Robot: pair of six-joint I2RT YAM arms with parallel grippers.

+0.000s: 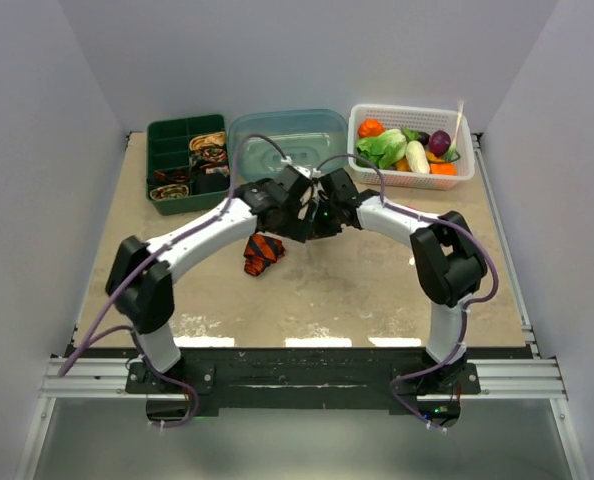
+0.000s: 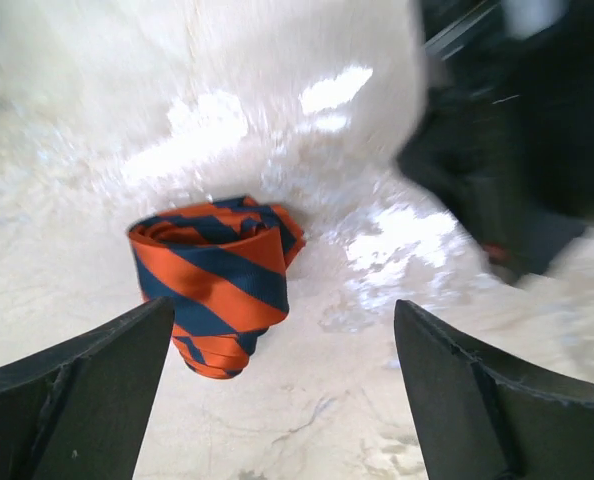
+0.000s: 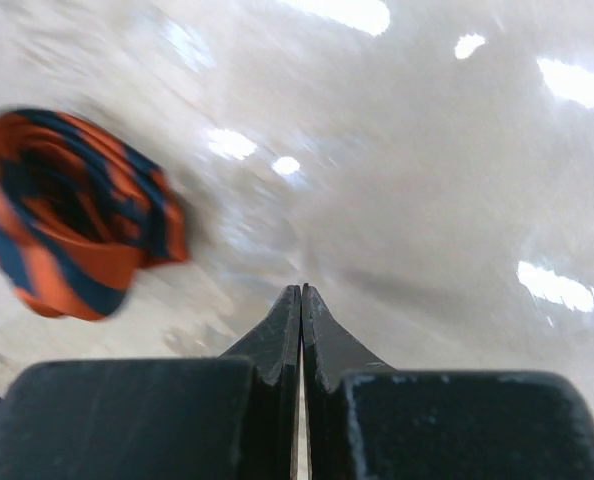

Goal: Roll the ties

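An orange and navy striped tie [image 1: 263, 253] lies folded in a loose bundle on the middle of the table. In the left wrist view the tie [image 2: 209, 285] sits below my open left gripper, nothing between its fingers. The dark shape of the other gripper fills that view's upper right. In the right wrist view the tie [image 3: 87, 210] is blurred at left, and my right gripper is shut, nothing visible between its fingers. In the top view both grippers are close together above and right of the tie.
A green divided box [image 1: 184, 131] with rolled items stands back left. An empty clear bin [image 1: 287, 118] is at back centre, a white basket of vegetables [image 1: 412, 183] at back right, with a small pink item partly hidden behind the right arm. The front table is clear.
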